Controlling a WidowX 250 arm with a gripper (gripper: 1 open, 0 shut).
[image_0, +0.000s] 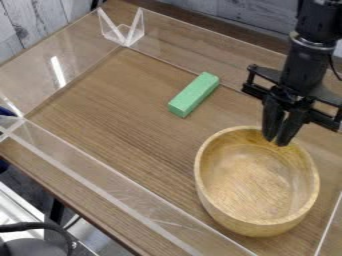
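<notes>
My black gripper hangs at the right, just above the back rim of a large tan bowl, its fingertips shut with nothing visible between them. The bowl looks empty. A green block lies on the wooden table to the left of the gripper, behind the bowl.
A clear plastic piece stands at the back left. A transparent strip runs along the table's near-left edge, with a black object at the lower-left corner. The middle and left of the table are clear.
</notes>
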